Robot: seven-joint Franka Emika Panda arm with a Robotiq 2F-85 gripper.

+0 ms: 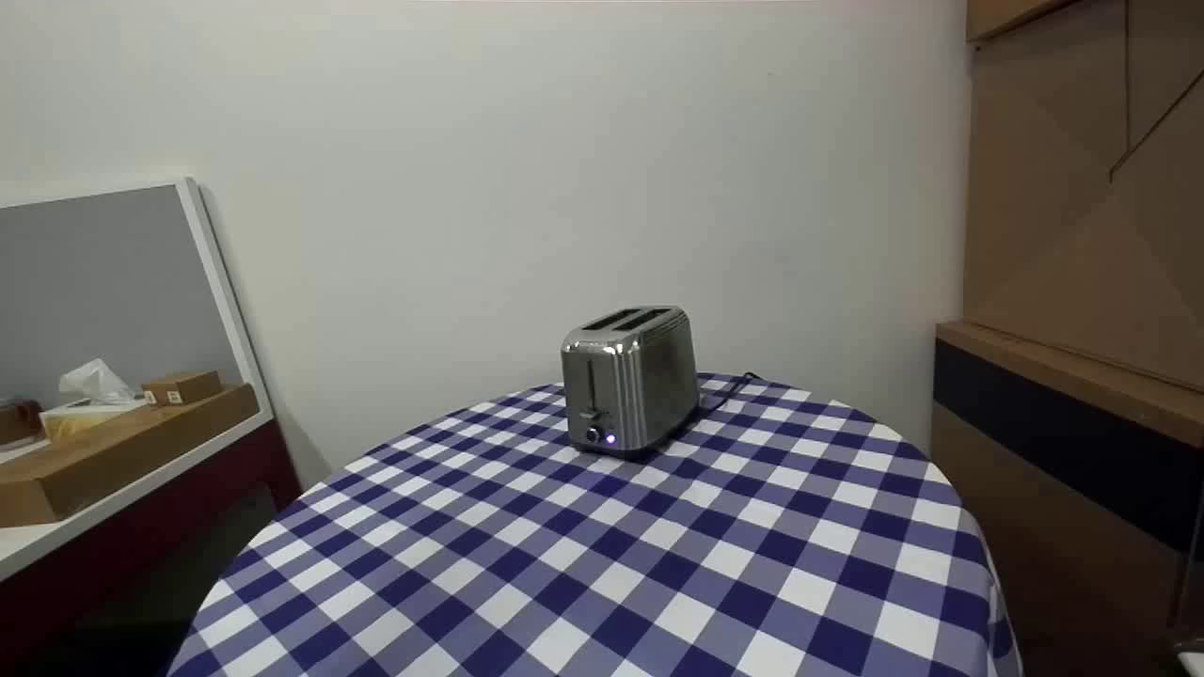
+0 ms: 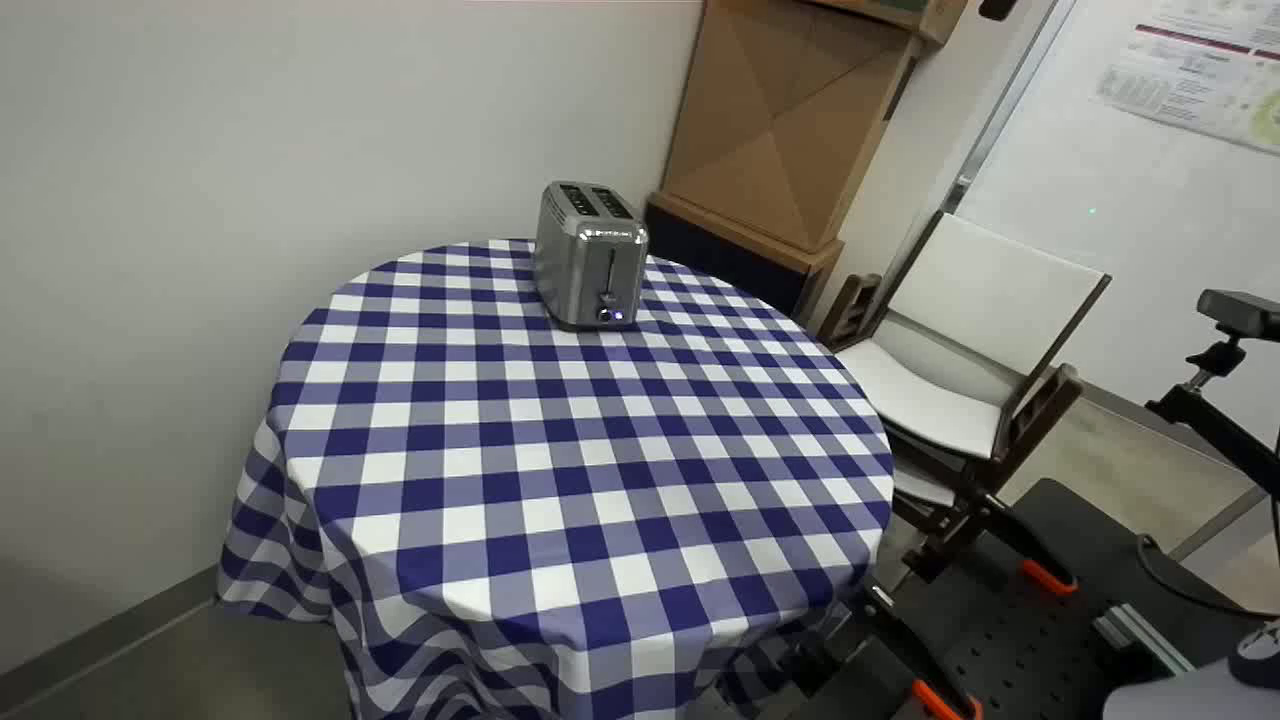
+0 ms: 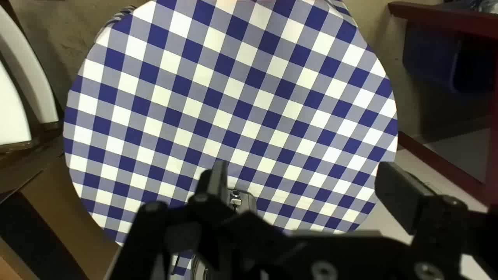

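A silver two-slot toaster stands upright on a round table under a blue and white checked cloth. Its lever and a small lit purple light are on its front end, and both top slots look empty. In the wrist view, my gripper is open with nothing between its fingers, seen against the checked cloth from above. Only part of the toaster shows there, behind the left finger; the gripper's body hides the rest. Neither exterior view shows the gripper's fingers.
A black cord trails behind the toaster. Most of the tabletop is otherwise bare. White chairs and a black cart stand right of the table; a side shelf holds a tissue box. A wall is close behind.
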